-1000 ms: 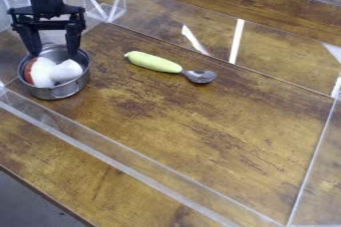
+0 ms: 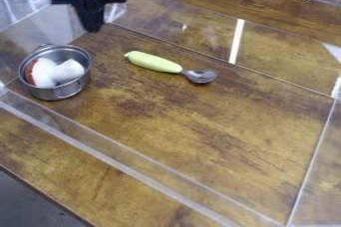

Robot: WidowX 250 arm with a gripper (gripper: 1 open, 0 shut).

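A steel pot sits at the left of the wooden table, holding white pieces and a red item partly hidden among them. My gripper, dark and motion-blurred, is above and behind the pot at the top left, apparently shut, with nothing visible in it. To the right of the pot lie a pale green elongated item and, at its right end, a metal spoon head.
Clear transparent strips or panels border the work area along the back, front and right. The front and right of the table are bare.
My gripper has risen from down at the pot and moved a little right and back. The pot and the green-handled item look unmoved.
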